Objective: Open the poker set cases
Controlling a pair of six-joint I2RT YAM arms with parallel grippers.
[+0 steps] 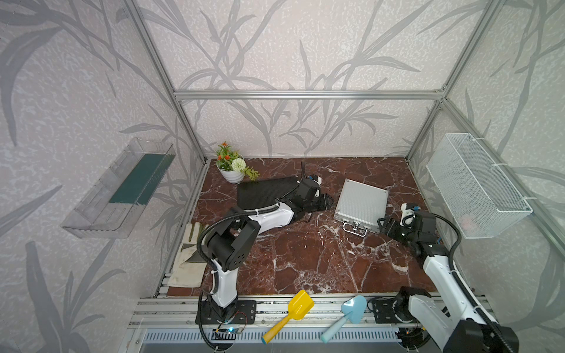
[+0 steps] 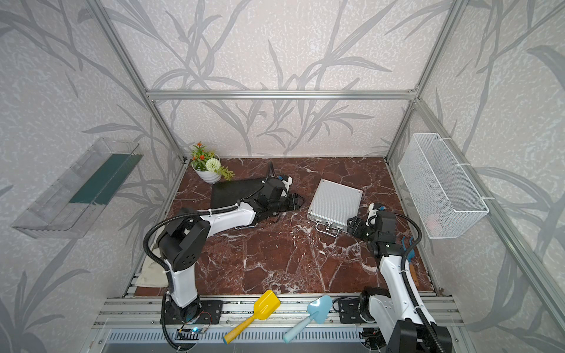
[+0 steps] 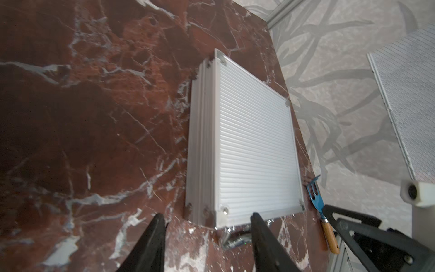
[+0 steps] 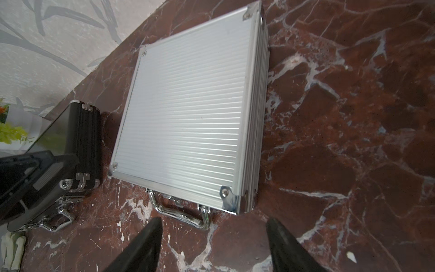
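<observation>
A silver ribbed case [image 1: 360, 203] lies closed and flat on the marble table, handle toward the front, seen in all views. Behind my left arm lies a black case [image 1: 264, 189], partly hidden; the right wrist view shows its latches and handle. My left gripper [image 1: 326, 201] hangs open just left of the silver case, nothing between its fingertips. My right gripper [image 1: 386, 226] is at the silver case's front right corner, its fingers apart with nothing between them.
A potted plant [image 1: 232, 171] stands at the back left. Work gloves [image 1: 182, 264] lie at the left edge, small tools along the right edge. A wire basket hangs on the right side wall, a clear bin on the left. The front middle of the table is clear.
</observation>
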